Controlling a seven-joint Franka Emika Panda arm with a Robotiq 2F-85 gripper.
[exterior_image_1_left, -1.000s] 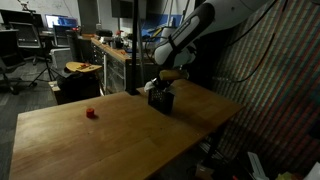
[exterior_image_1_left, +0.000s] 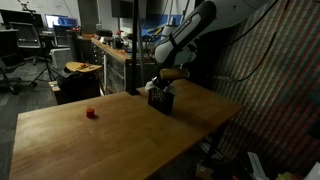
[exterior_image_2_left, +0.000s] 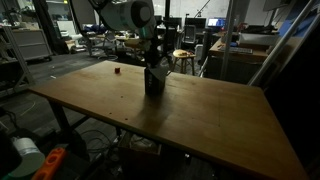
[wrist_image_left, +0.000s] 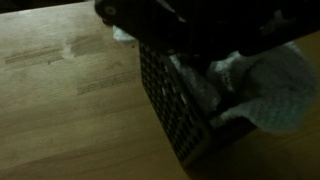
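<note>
A dark basket (exterior_image_1_left: 160, 101) with perforated walls stands on the wooden table. A pale cloth (wrist_image_left: 275, 92) bulges out of it and drapes over its rim in the wrist view; in exterior view 2 a pale part of the cloth (exterior_image_2_left: 160, 70) shows at the top of the basket (exterior_image_2_left: 154, 85). My gripper (exterior_image_1_left: 161, 80) is down at the basket's opening, right by the cloth. Its fingers are shut, dark and poorly lit, and the fingertips are mostly hidden. Whether any fold of cloth is pinched between them cannot be made out.
A small red object (exterior_image_1_left: 90, 112) sits by itself to the left on the wooden table (exterior_image_1_left: 95, 145). Broad bare tabletop lies around the basket. A dark upright post (exterior_image_1_left: 133, 50) rises behind the table's far edge.
</note>
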